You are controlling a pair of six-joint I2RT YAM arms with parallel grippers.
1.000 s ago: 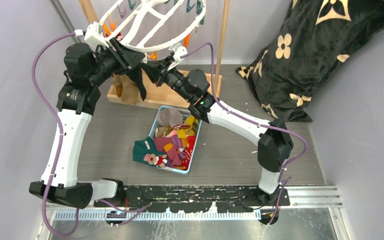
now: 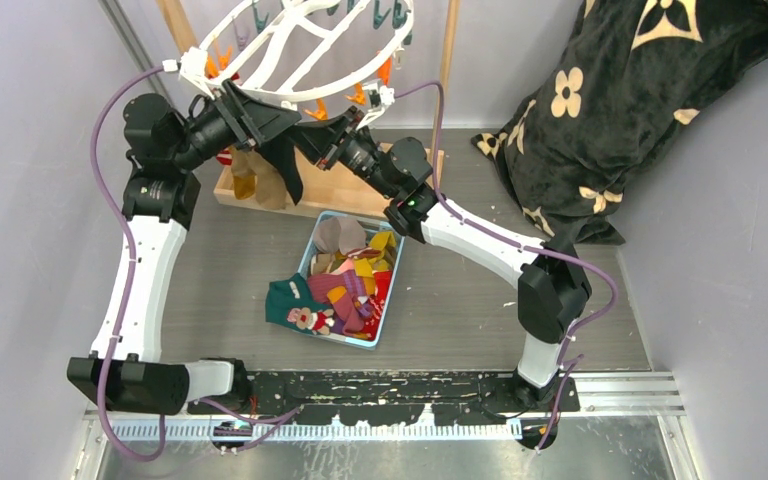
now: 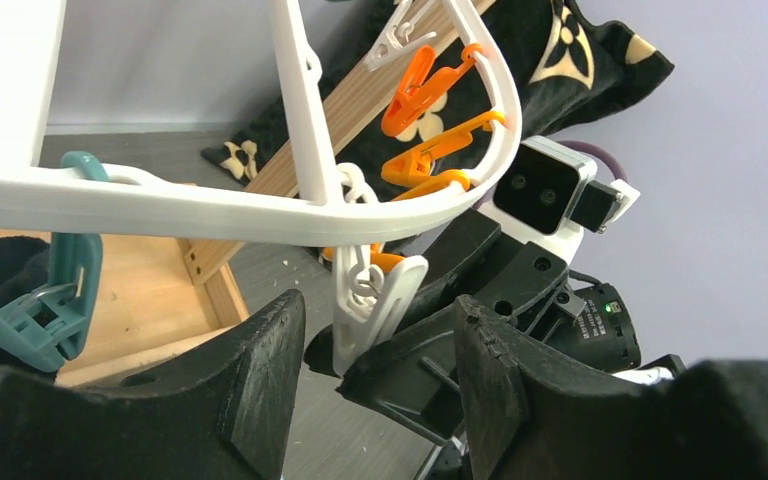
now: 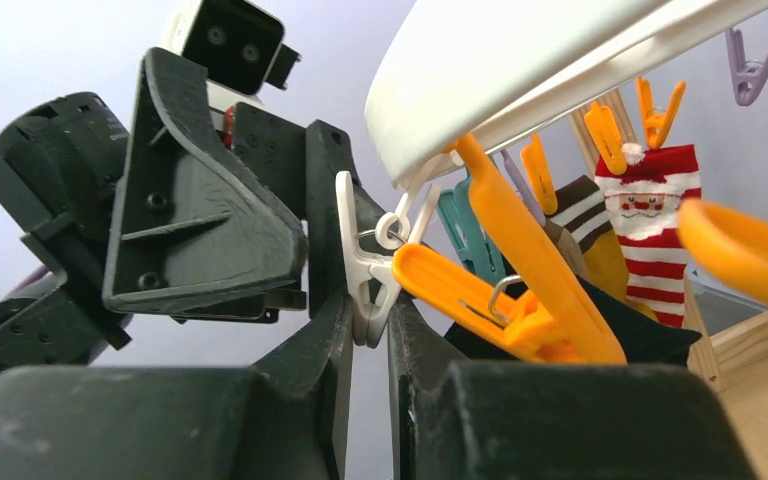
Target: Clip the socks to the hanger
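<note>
The white hanger (image 2: pixel 350 80) carries coloured clips. In the left wrist view a white clip (image 3: pixel 365 320) hangs at the rim, with the right gripper behind it; my left gripper is part open around the clip's near side, nothing visibly held. In the right wrist view my right gripper is shut on the bottom of that white clip (image 4: pixel 365 270), beside an orange clip (image 4: pixel 550 280). Socks hang from other clips, including a striped Santa sock (image 4: pixel 660 250) and a dark one (image 2: pixel 285 165).
A blue bin (image 2: pixel 378 335) of loose socks sits on the floor in front of the wooden stand base (image 2: pixel 345 190). A dark patterned cushion (image 2: pixel 620 120) lies at the back right. The floor right of the bin is clear.
Both arms have shifted slightly rightward in the top view, their grippers staying together at the hanger's front rim. The bin is unchanged.
</note>
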